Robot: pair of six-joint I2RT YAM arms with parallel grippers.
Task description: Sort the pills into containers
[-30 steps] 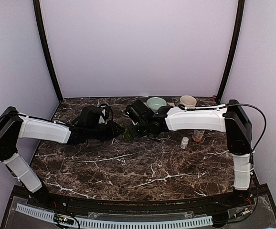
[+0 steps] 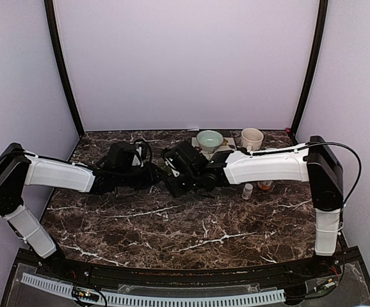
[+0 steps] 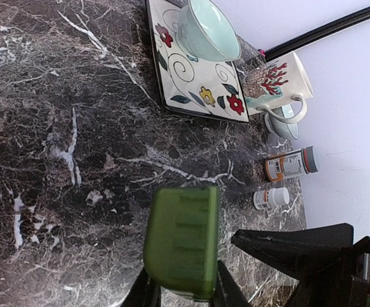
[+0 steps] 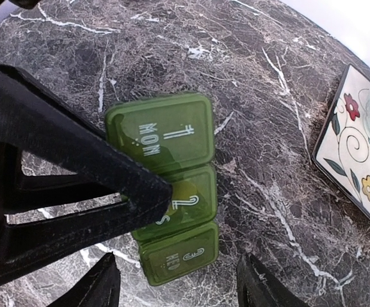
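A green pill organizer [image 4: 166, 131] with raised day lettering, MON on one lid, is held up above the table. My left gripper has a finger on each side of it and appears shut on it. In the right wrist view, a black left finger [image 4: 108, 166] crosses the organizer's lids. My right gripper is open, its fingertips apart on either side of the organizer's WED end. A white-capped pill bottle [image 3: 271, 198] and an orange-labelled bottle [image 3: 286, 165] lie toward the right in the left wrist view. No loose pills show.
At the back stands a flowered square plate [image 3: 201, 96] bearing a pale green bowl [image 3: 207, 29]. Beside it are a coral-patterned mug [image 3: 278, 80] and a small cup [image 3: 284, 125]. The front of the marble table [image 2: 172, 233] is clear.
My right gripper has shifted slightly left and closer to the left one, and less green shows between them. The left arm looks still from above.
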